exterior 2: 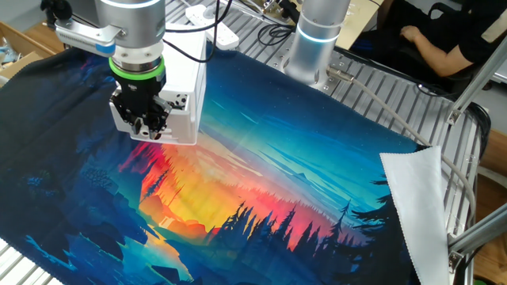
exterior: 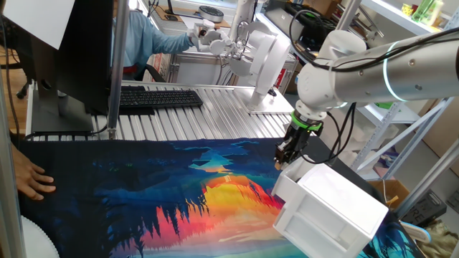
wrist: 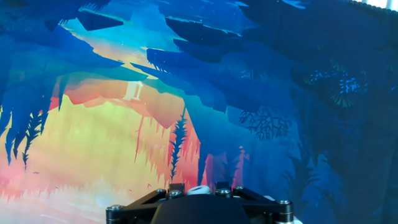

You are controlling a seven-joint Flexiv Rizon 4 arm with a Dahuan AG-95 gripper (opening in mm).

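A white box-like unit (exterior: 337, 204) rests tilted in view on the right of the printed cloth, with a protruding front section and a recess on its side. My gripper (exterior: 280, 163) points down at the upper left corner of that front section. In the second exterior view, the gripper (exterior 2: 147, 131) overlaps the front of the white unit (exterior 2: 184, 127). Two dark fingertips stand apart at the bottom of the wrist view, and a small white piece (wrist: 198, 190) shows between them. Whether they grip it or merely straddle it cannot be told.
A colourful landscape cloth (exterior: 237, 204) covers the table, largely bare left of the unit. A keyboard (exterior: 161, 98) lies behind it. Someone's hand (exterior: 32, 178) rests on the cloth's left edge. A white cloth piece (exterior 2: 418, 206) hangs at one corner.
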